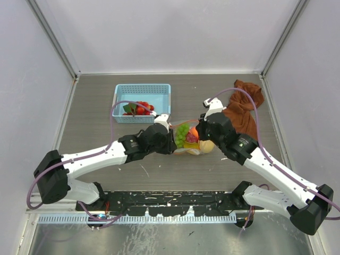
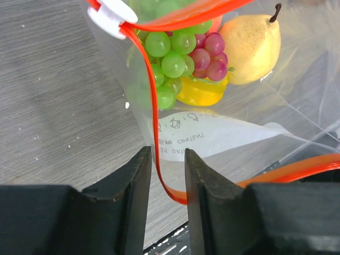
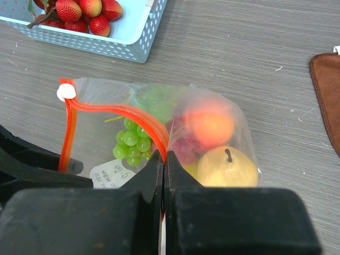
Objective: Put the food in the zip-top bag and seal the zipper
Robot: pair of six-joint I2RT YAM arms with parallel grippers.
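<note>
The clear zip top bag (image 3: 212, 98) lies with its orange-edged mouth spread wide. Inside it are green grapes (image 2: 172, 64), red grapes (image 2: 210, 56), a yellow item (image 2: 202, 93), a pear (image 2: 252, 48) and an orange fruit (image 3: 212, 126). A white slider (image 3: 66, 91) sits at one end of the orange zipper (image 3: 122, 110). My right gripper is shut on the bag's orange rim. At the opposite side of the mouth, my left gripper is part open, with the orange edge (image 2: 155, 117) running between its fingers.
A light blue basket (image 1: 122, 119) with strawberries (image 1: 141, 109) stands behind the left arm. A brown cloth (image 1: 244, 109) lies at the right back. Bare table shows in front of the bag and at the far left.
</note>
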